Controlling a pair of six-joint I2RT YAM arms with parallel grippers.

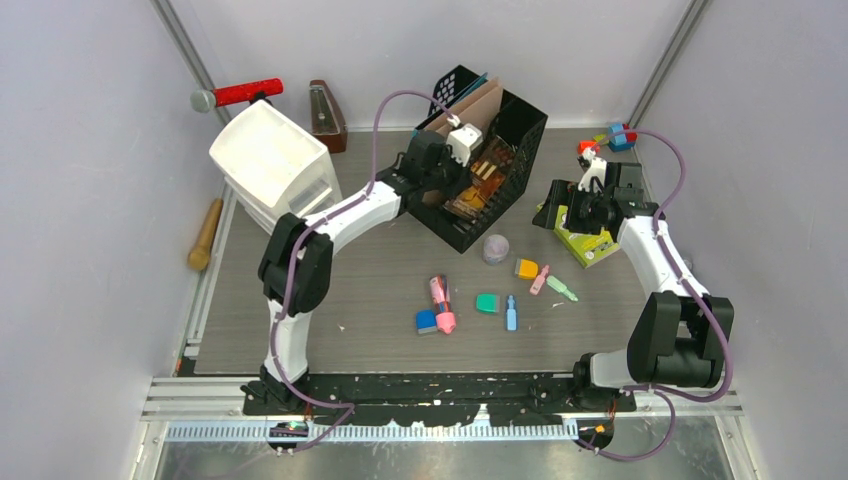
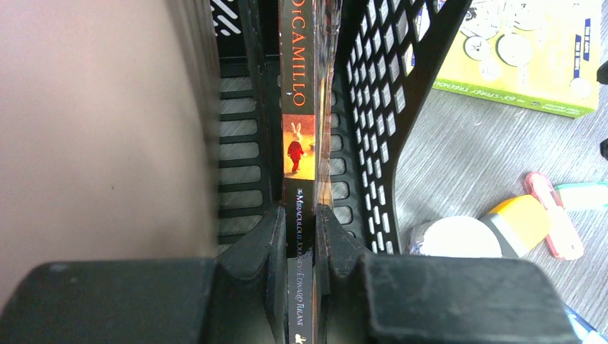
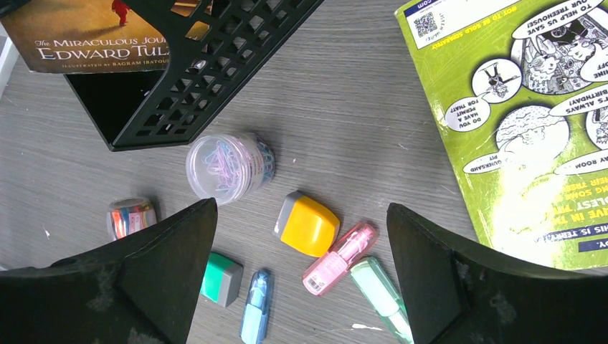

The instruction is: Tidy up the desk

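My left gripper (image 1: 445,180) is inside the black crate (image 1: 520,125), shut on the "Edward Tulane" book (image 2: 298,143), seen spine-up between its fingers beside a tan folder (image 2: 107,122). My right gripper (image 1: 550,210) stands open above the green book, its fingers empty. In front of the crate lie a tub of paper clips (image 3: 222,168), a yellow block (image 3: 307,226), pink (image 3: 337,261) and light green (image 3: 376,294) small bottles or markers, a teal block (image 1: 488,303), a blue one (image 1: 425,322) and a pink cylindrical container (image 1: 440,300).
A white drawer unit (image 1: 270,170) stands left, with a red microphone (image 1: 250,92) and a metronome (image 1: 327,115) behind it. Toy blocks (image 1: 620,138) sit in the back right corner. The front-left desk is clear.
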